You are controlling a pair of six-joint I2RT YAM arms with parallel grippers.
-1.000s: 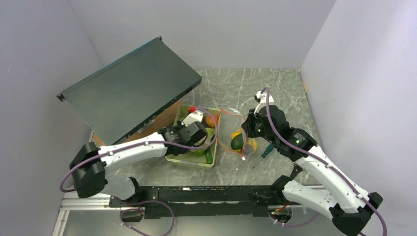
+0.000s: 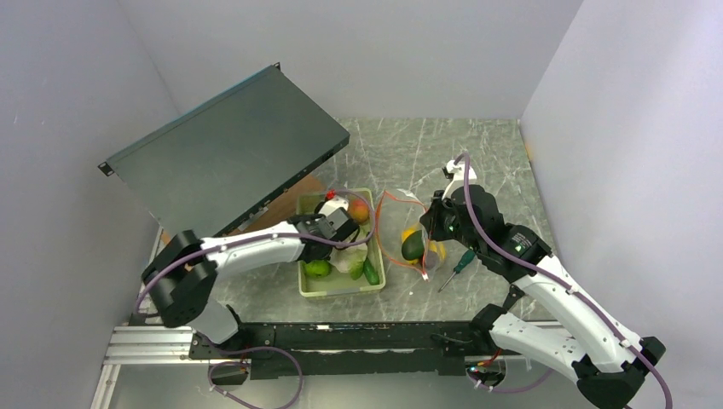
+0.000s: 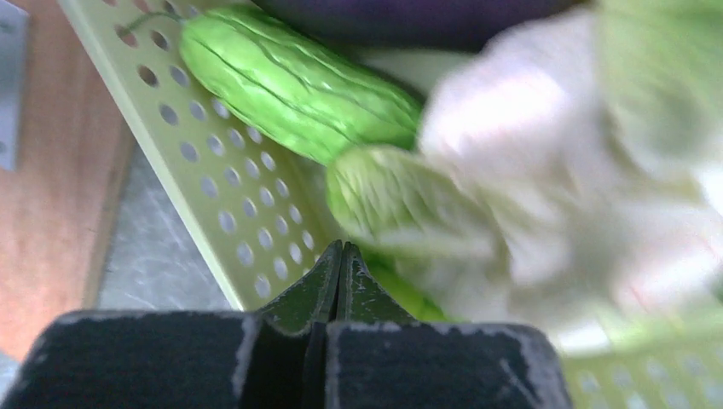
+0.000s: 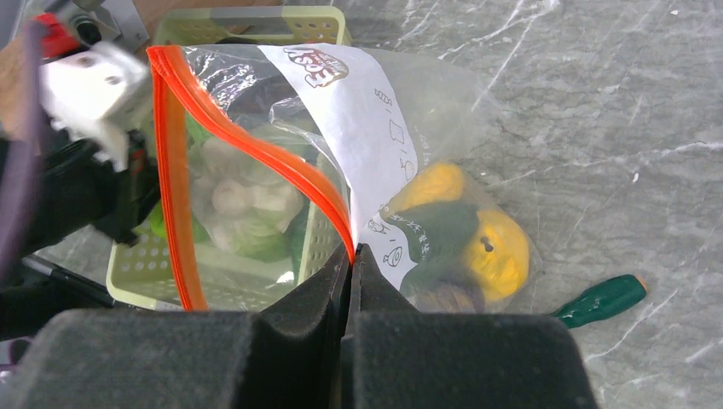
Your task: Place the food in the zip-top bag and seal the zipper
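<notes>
In the left wrist view my left gripper is shut with nothing between its fingers, its tips at the basket's inner wall. The green round vegetable (image 3: 399, 288) lies outside them, mostly covered by fingers and leaves; the top view shows its bright side low in the basket. A pale leafy cabbage (image 3: 511, 170) and a green cucumber-like vegetable (image 3: 290, 81) lie beside it. The clear zip bag (image 4: 256, 179) gapes toward the basket between orange zipper edges. My right gripper is shut on its edge. Inside are yellow food (image 4: 496, 256) and a dark green one (image 4: 439, 228).
The light green basket (image 2: 341, 290) also holds an eggplant (image 3: 418, 17) and an orange-red round item (image 2: 359, 210). A green-handled screwdriver (image 2: 465, 260) lies right of the bag. A large dark panel (image 2: 230, 145) overhangs the back left. The counter behind the bag is clear.
The basket has turned and shifted right in the top view. My left gripper has gone lower in it, still shut, and the round vegetable is now less hidden. The right gripper has barely moved.
</notes>
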